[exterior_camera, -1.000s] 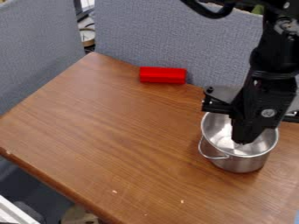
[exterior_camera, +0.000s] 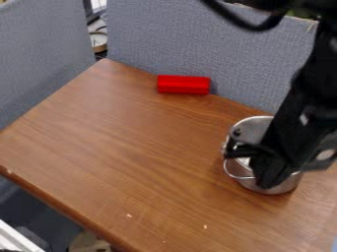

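Note:
A silver metal pot with a wire handle stands on the right part of the wooden table. My black gripper reaches down from the upper right over the pot, covering much of its opening. Its fingertips are dark and blurred, and what lies between them is hidden. A red rectangular block lies on its side at the back of the table.
The wooden table is clear in its middle and left. Grey padded panels border it at the back and left. The table's front left edge drops to clutter below.
My gripper has moved toward the camera over the pot, its body now lower in the picture and hiding more of the pot. The red block is unmoved.

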